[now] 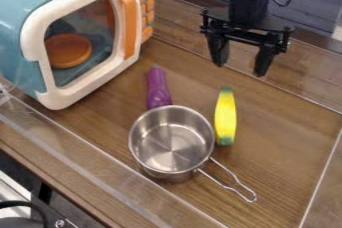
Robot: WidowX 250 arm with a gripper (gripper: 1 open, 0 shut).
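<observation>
My black gripper (241, 54) hangs at the back right, open, with its fingers apart and nothing between them. Below it a yellow banana (226, 116) lies on the wooden table. A purple eggplant (158, 88) lies left of the banana. In the front middle a steel pot (171, 150) stands with its wire handle pointing right.
A toy microwave (40, 27) in teal and white fills the back left, its door window showing an orange plate (70, 50). The table (287, 142) is otherwise clear on the right.
</observation>
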